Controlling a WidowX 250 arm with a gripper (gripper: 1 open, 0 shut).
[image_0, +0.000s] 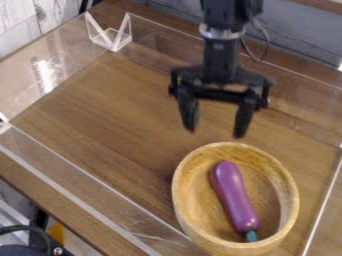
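Observation:
My black gripper hangs over the middle of the wooden table, blurred, its two fingers spread open with nothing visible between them. Below it, at the lower right, a tan bowl holds a long purple object with a teal tip, like a toy eggplant or marker; exactly what it is I cannot tell.
A clear plastic piece stands at the back left. Transparent walls edge the table. Black cables show at the lower left corner. The left and middle of the table are clear.

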